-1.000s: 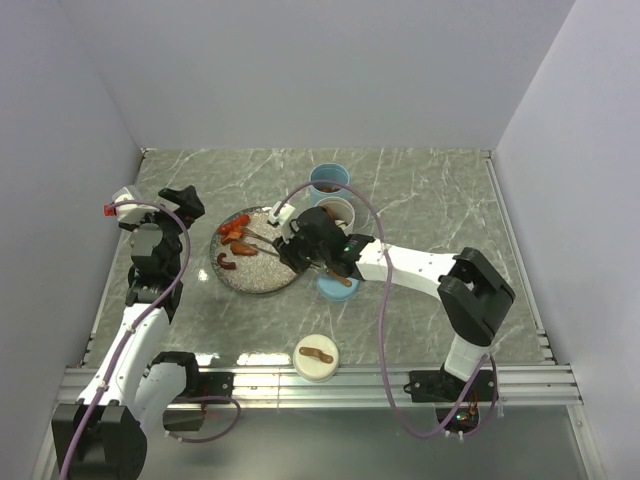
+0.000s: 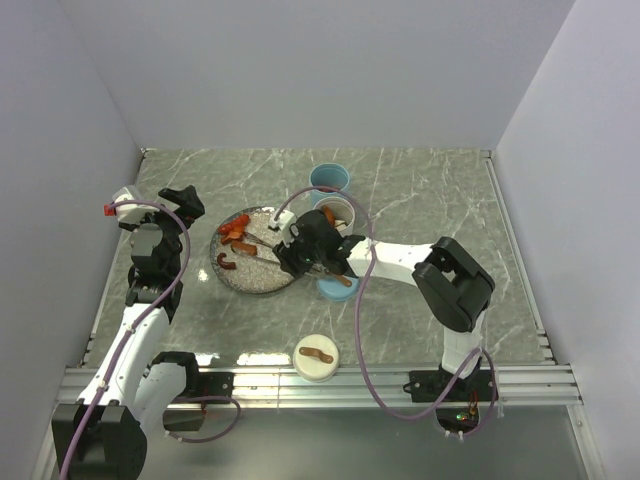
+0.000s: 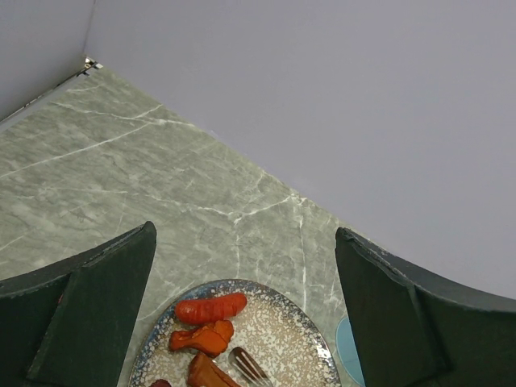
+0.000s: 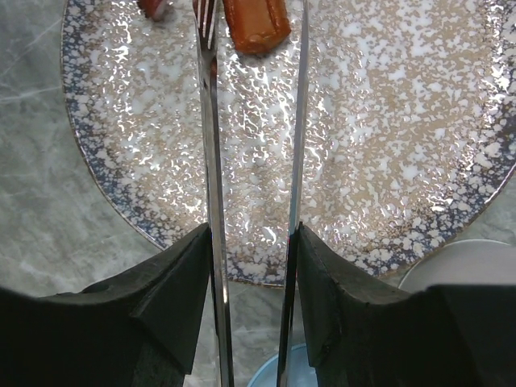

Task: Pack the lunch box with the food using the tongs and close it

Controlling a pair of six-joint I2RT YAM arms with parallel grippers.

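Note:
A pair of metal tongs (image 4: 211, 137), one arm ending in fork tines, reaches over the speckled round plate (image 4: 153, 177). The right gripper is open, its fingers standing close on either side of the tongs' two spread arms. Toward the tips, a brown food piece (image 4: 260, 26) lies on the plate between those arms. In the top view, more food is on the plate: a red sausage (image 2: 235, 223), an orange drumstick (image 2: 231, 236) and a dark curved piece (image 2: 225, 261). Empty and open, my left gripper (image 2: 182, 204) hangs at the plate's far left.
Behind the right gripper stand a white cup (image 2: 343, 210) with food inside and a blue cup (image 2: 329, 177). A blue dish (image 2: 338, 290) sits below it. Near the front edge is a white round piece (image 2: 317, 369) with a brown strip across it. The table's right side is clear.
The right arm's elbow has moved left and the gripper has shifted slightly lower. Over the plate, the tongs' arms have spread apart. The left arm has stayed still.

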